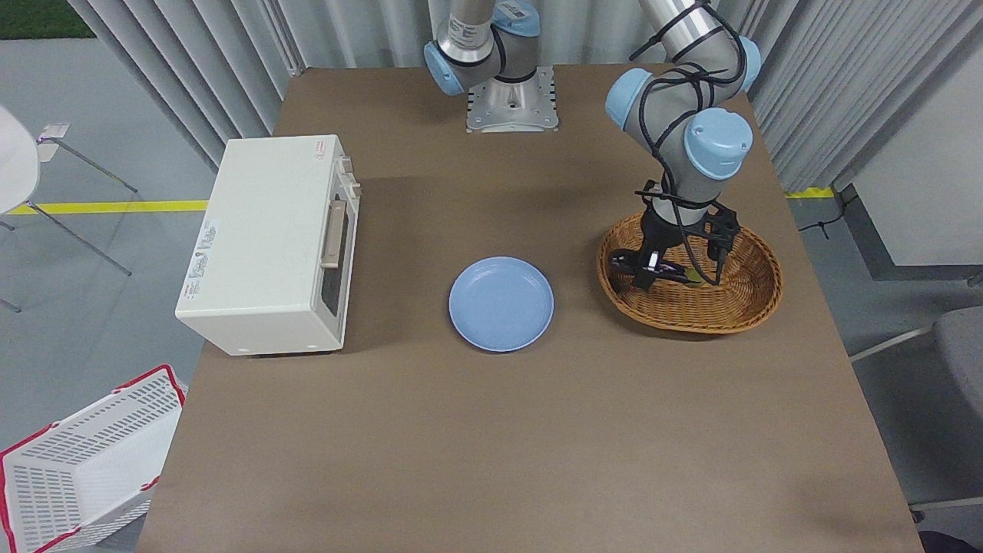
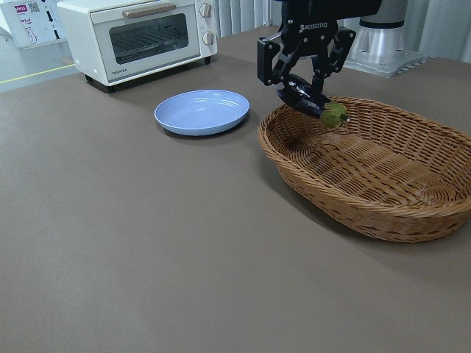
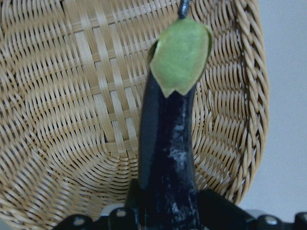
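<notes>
My gripper (image 2: 302,70) is shut on a dark eggplant (image 3: 168,158) with a green cap, held across its body and raised above the wicker basket (image 2: 383,220); in the left view it hangs over the basket's rim on the plate side. The wrist view shows the eggplant lengthwise over the basket's woven floor, with the fingers at the bottom edge. In the front view the arm covers most of the eggplant. The blue plate (image 1: 500,303) lies empty on the table, left of the basket.
A white toaster oven (image 1: 258,240) stands on the table's left side, its door closed. My arm (image 1: 511,110) is mounted at the back. The front of the table is clear. A white crate (image 1: 83,461) is off the table at lower left.
</notes>
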